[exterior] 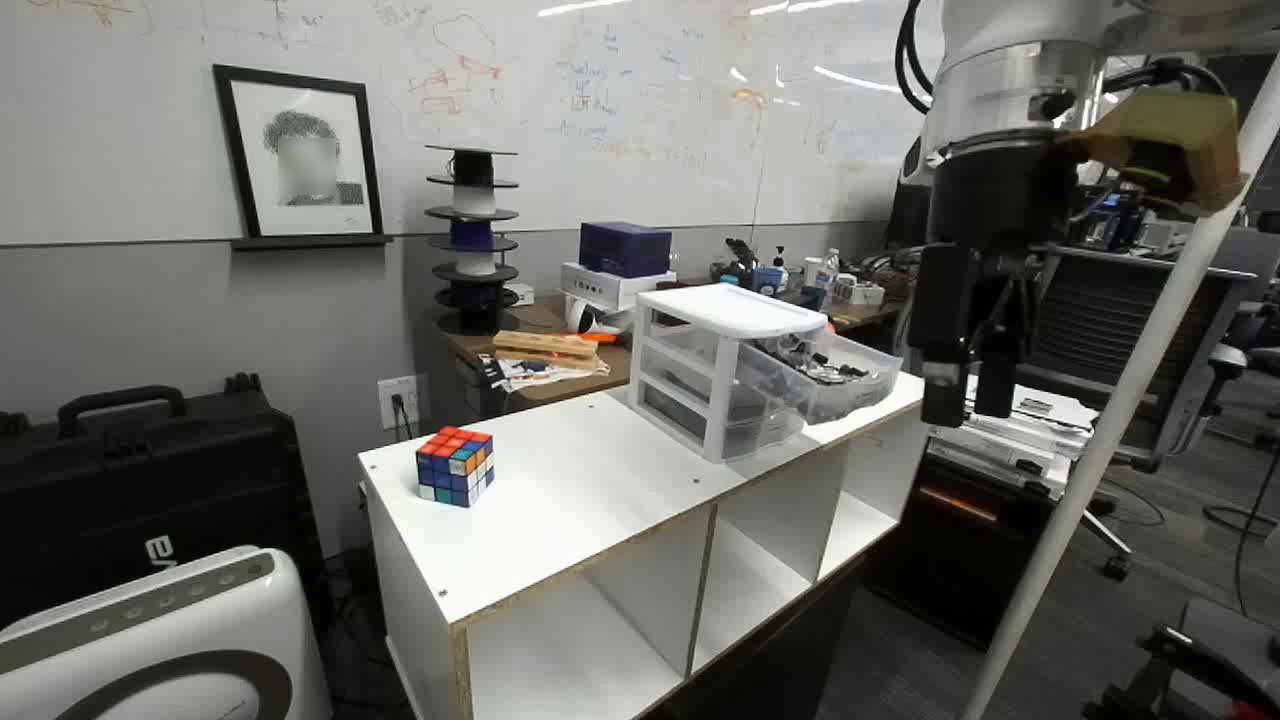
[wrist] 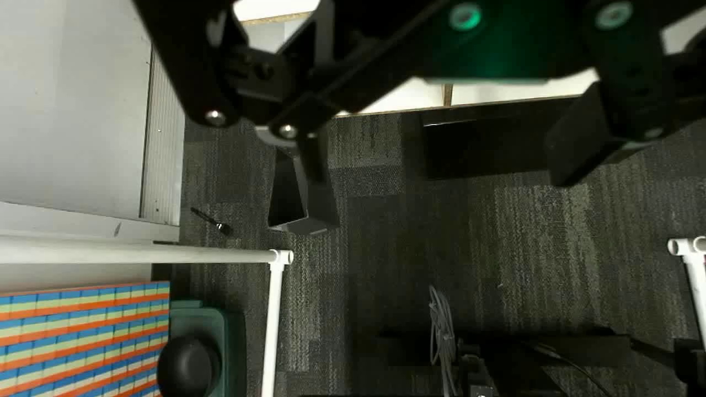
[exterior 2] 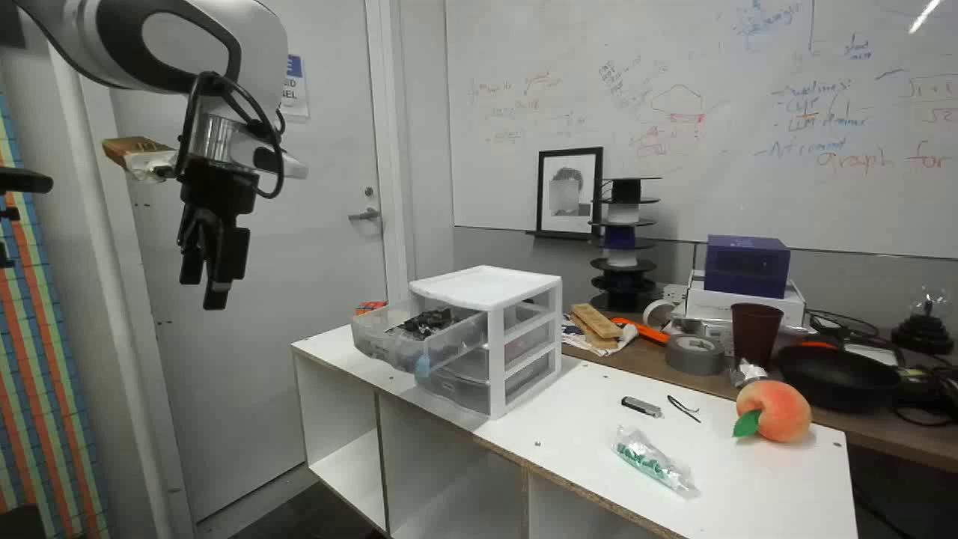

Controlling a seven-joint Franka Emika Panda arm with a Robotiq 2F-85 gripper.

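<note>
My gripper is open over dark carpet in the wrist view, its two fingers wide apart and nothing between them. In exterior view 1 the gripper (exterior: 969, 414) hangs in the air to the right of the white shelf. A small drawer unit (exterior 2: 485, 286) stands on the shelf; its top drawer (exterior 2: 377, 337) is pulled out and holds dark small items. Near one end of the shelf lies a Rubik's cube (exterior: 455, 466). On the other part rest a peach (exterior 2: 779, 412), a clear bag with green bits (exterior 2: 656, 463), a small grey stick (exterior 2: 641, 407) and a black tie (exterior 2: 684, 409).
The white shelf top (exterior: 564, 468) is clear between cube and drawers. Behind it, a brown desk carries a spool stack (exterior 2: 621, 242), tape (exterior 2: 695, 354), a dark cup (exterior 2: 756, 332) and a pan (exterior 2: 840, 377). A white pole (exterior: 1104, 468) stands beside the arm.
</note>
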